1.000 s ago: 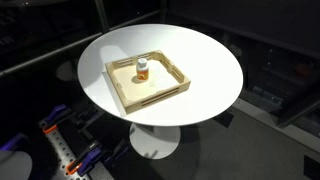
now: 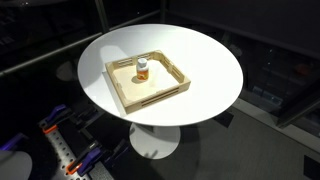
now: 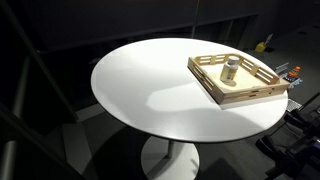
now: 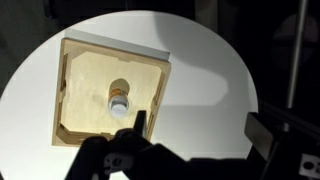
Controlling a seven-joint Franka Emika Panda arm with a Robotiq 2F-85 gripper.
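Note:
A small bottle (image 2: 142, 70) with a white cap and orange label stands upright inside a shallow light-wood tray (image 2: 130, 101). From above, in the wrist view, the bottle's cap (image 4: 119, 105) shows toward the tray's lower right part. My gripper is open over the table, its dark fingers wide apart and nothing between them. The bottle lies to the left of the gap in that view, and the left finger covers the tray's lower right corner. Neither exterior view shows the gripper.
The tray rests on a round white table (image 3: 150, 90), near its edge in exterior view 2. Apart from the tray the tabletop is bare. Low slotted side walls (image 3: 250, 94) surround the bottle. Dark floor lies beyond the table's rim.

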